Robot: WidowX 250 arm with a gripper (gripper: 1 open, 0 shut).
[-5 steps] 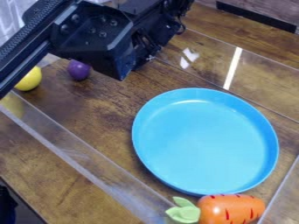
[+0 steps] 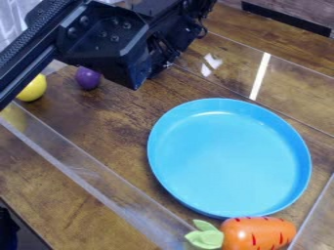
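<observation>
The black robot arm and gripper housing (image 2: 124, 44) fill the upper left of the camera view, above the wooden table. Its fingertips are hidden or too dark to make out. A purple toy (image 2: 88, 77) sits just below the arm at the left, with a yellow toy (image 2: 31, 89) farther left. A large blue plate (image 2: 229, 156) lies at the centre right. An orange toy carrot (image 2: 257, 232) with green leaves lies at the plate's front edge.
Clear plastic strips (image 2: 92, 178) run along the left front and the right side of the work area. Bare table (image 2: 104, 127) shows between the arm and the plate.
</observation>
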